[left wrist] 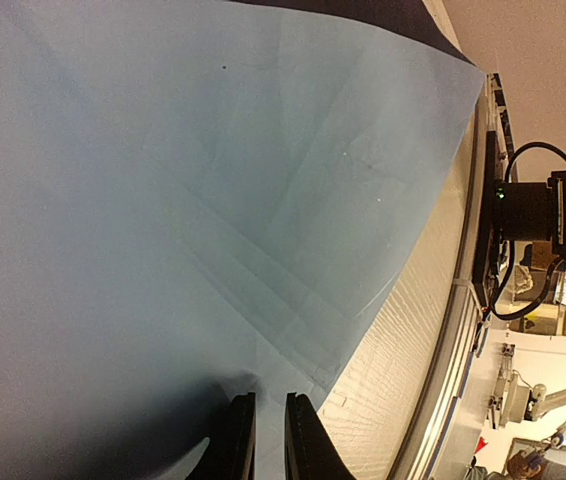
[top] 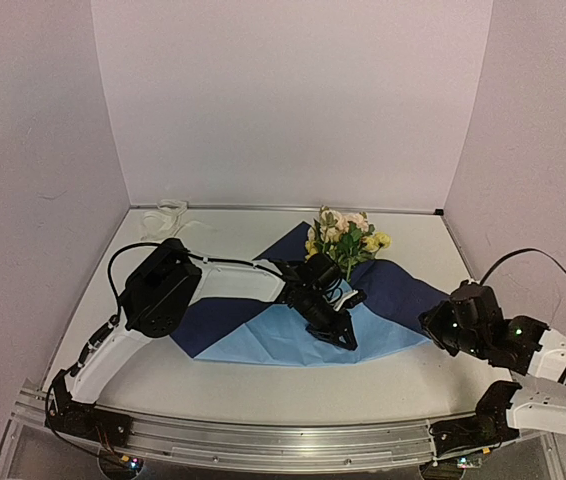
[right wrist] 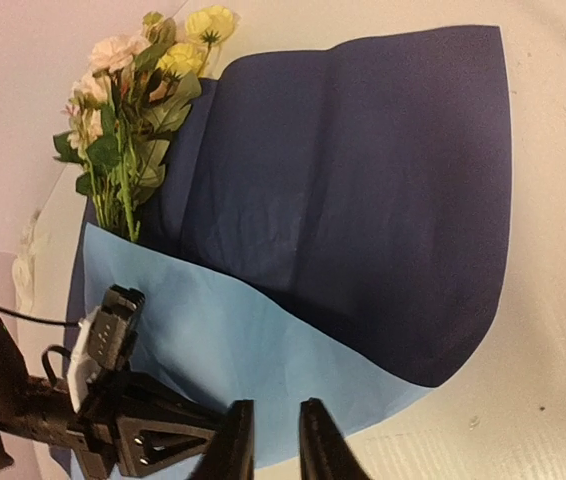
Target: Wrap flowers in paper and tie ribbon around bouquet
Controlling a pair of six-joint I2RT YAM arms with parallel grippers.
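The bouquet [top: 348, 238], pink and yellow flowers with green leaves, lies at the back of the wrapping sheet. The sheet shows dark blue [right wrist: 363, 180] at its back and right, with a light blue part [right wrist: 203, 310] folded over the front. The lower stems go out of sight under this fold. Low on the light blue paper rests my left gripper; a narrow gap shows between its fingertips, and any grip on paper is unclear. Beside the sheet's right corner hovers my right gripper, its blurred fingertips a small gap apart with nothing visible between them.
White ribbon [top: 166, 215] lies loose at the back left. Walls enclose the table on the left, back and right, and a metal rail [top: 283, 430] runs along the front edge. Bare table [top: 263, 390] is free in front of the sheet.
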